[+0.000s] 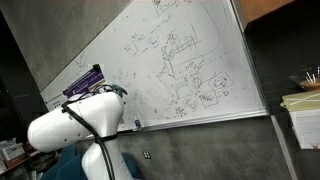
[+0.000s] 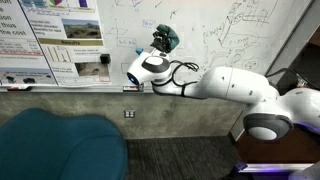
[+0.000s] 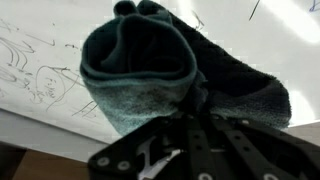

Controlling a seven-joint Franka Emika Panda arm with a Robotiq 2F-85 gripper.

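A dark green cloth (image 3: 150,65) fills the middle of the wrist view, bunched up and folded over. My gripper is shut on it; the cloth hides most of the fingertips. Behind the cloth stands a whiteboard (image 3: 60,75) with dark marker scribbles. In exterior view 2 the cloth (image 2: 165,38) is up against or just in front of the board (image 2: 220,30), above its lower edge. From exterior view 1 the arm covers most of the gripper, and the drawings on the board (image 1: 190,60) spread to the right of it.
Posters (image 2: 70,40) hang at the board's left part. A ledge (image 2: 60,87) runs along its bottom, with small items on it. A blue-green chair (image 2: 60,140) stands below. At far right in exterior view 1 is a yellowish box (image 1: 303,101).
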